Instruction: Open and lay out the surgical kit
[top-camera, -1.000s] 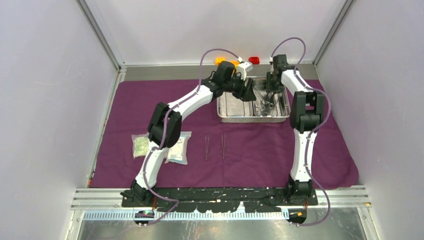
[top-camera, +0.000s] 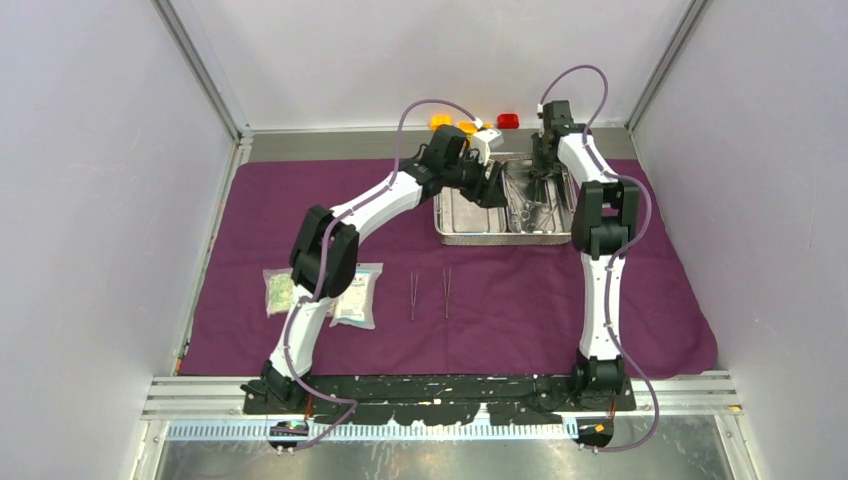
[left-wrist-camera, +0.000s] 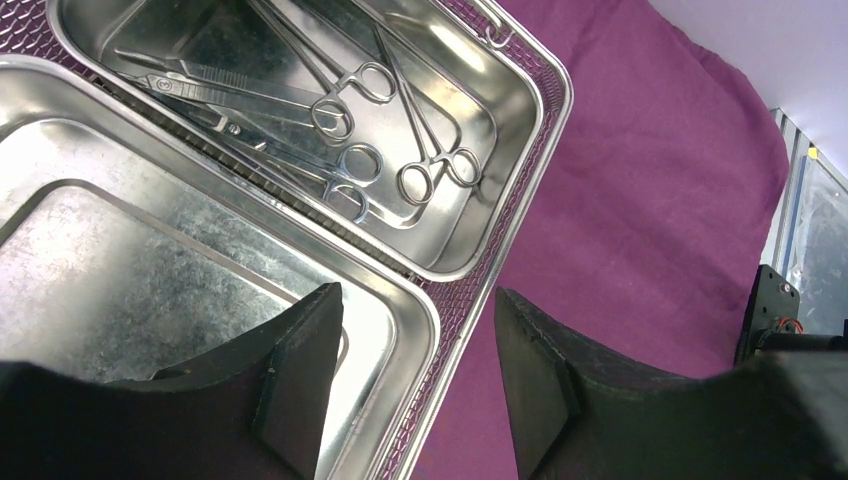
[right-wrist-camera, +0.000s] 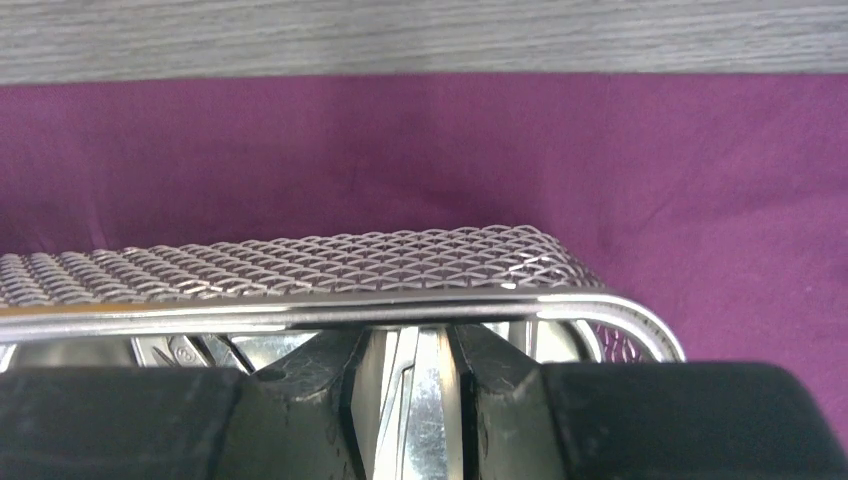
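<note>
A metal mesh basket (top-camera: 510, 239) holds two inner trays, one bare and shallow, the other with several steel instruments. In the left wrist view, scissors (left-wrist-camera: 345, 190) and ring-handled clamps (left-wrist-camera: 430, 160) lie loosely in the instrument tray (left-wrist-camera: 505, 225). Over the corner of the bare tray (left-wrist-camera: 200, 290), my left gripper is open and empty. My right gripper is low at the basket's back rim (right-wrist-camera: 460, 305), its fingers partly apart. Silvery instrument parts show in that gap, not clearly held. Two tweezers (top-camera: 414, 297) (top-camera: 447, 294) lie on the purple cloth.
Two clear packets, one greenish (top-camera: 281, 293) and one white (top-camera: 357, 297), lie at the front left, partly behind my left arm. Small yellow (top-camera: 440, 121) and red (top-camera: 508, 121) items stand by the back wall. Cloth right of the tweezers is free.
My right arm has shifted a little toward the back of the table. The left gripper has come slightly forward and stays over the basket. Packets and tweezers are unmoved.
</note>
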